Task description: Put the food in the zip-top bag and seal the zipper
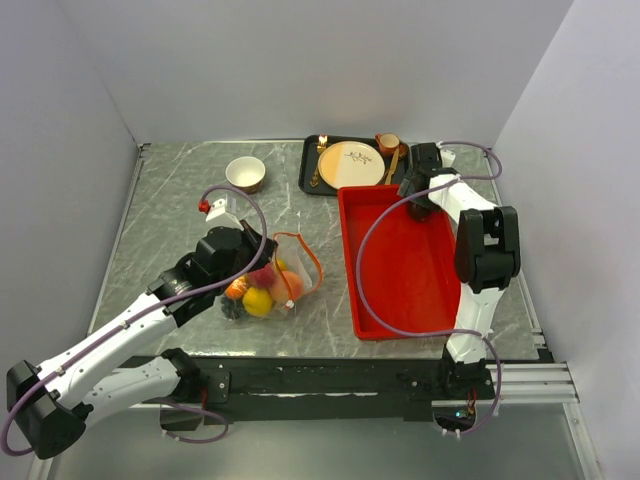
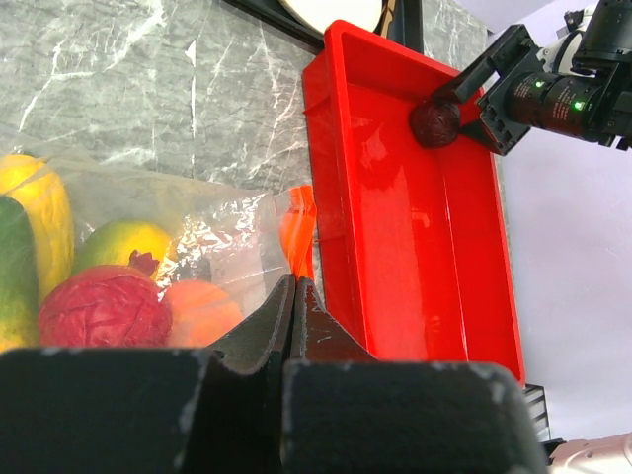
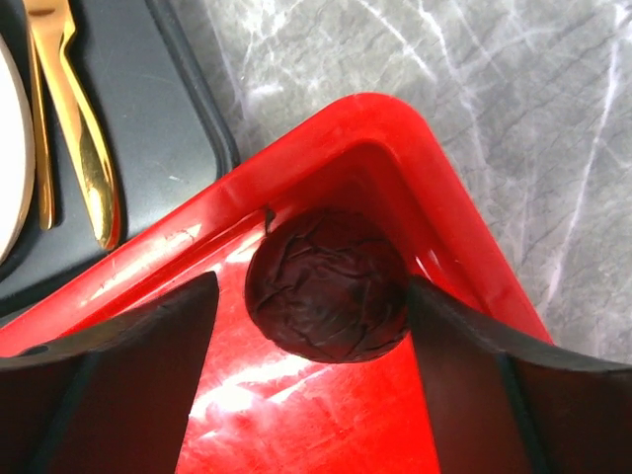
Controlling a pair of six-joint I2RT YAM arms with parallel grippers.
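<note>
The clear zip bag (image 2: 227,227) holds several plastic fruits and vegetables, with an orange zipper (image 2: 298,229) at its opening. My left gripper is shut at that edge; whether it pinches bag film is unclear. In the red bin (image 1: 390,280), a dark round food item (image 3: 326,281) sits in the far corner. My right gripper is around it, fingers apart on either side; contact on both sides cannot be confirmed.
A black tray (image 1: 310,185) with a plate, cutlery and cup stands behind the bin. A white bowl (image 1: 245,170) is at the back left. Grey marble is clear on the left.
</note>
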